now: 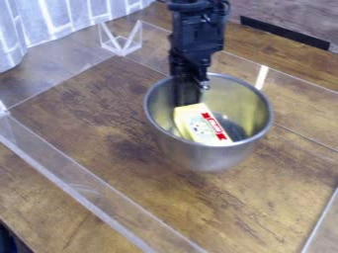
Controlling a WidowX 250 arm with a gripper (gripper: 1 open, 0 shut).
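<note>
A steel bowl stands in the right-middle of the camera view, with a pale yellow package with a red label lying in it. My black gripper reaches down from the top to the bowl's back-left rim. Its fingers are dark and small in the view; they look closed at the rim, and whether the rim lies between them is hard to tell.
A wooden tabletop has free room at the left and front. Clear plastic edging runs along the left and right sides. A white curtain hangs at the back left, beside a small clear plastic corner piece.
</note>
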